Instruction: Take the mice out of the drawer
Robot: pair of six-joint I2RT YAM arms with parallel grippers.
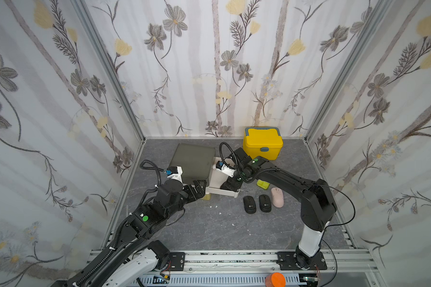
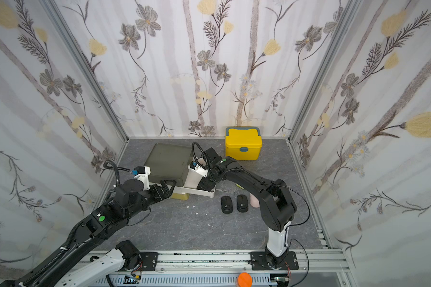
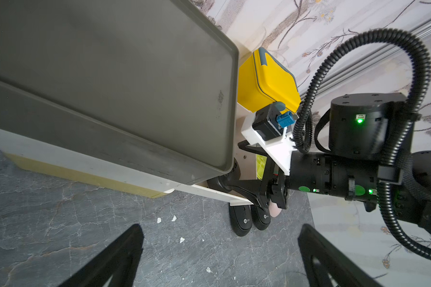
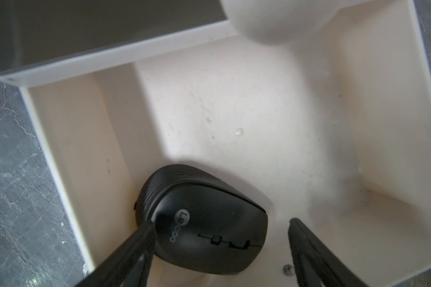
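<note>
Inside the white drawer (image 4: 273,129) a black mouse (image 4: 206,224) lies against one side wall, near a corner. My right gripper is over the drawer with its fingers apart, one on each side of the mouse in the right wrist view; nothing is clasped. On the table in front of the drawer are two black mice (image 1: 249,204) (image 1: 265,203) and a pink mouse (image 1: 277,197). My left gripper stands open and empty in front of the cabinet (image 1: 192,161).
The round white knob (image 4: 277,19) on the cabinet shows above the open drawer. A yellow box (image 1: 263,143) stands behind at the right, and a yellow-green object (image 1: 262,183) lies beneath the right arm. The front middle of the table is clear apart from small white scraps.
</note>
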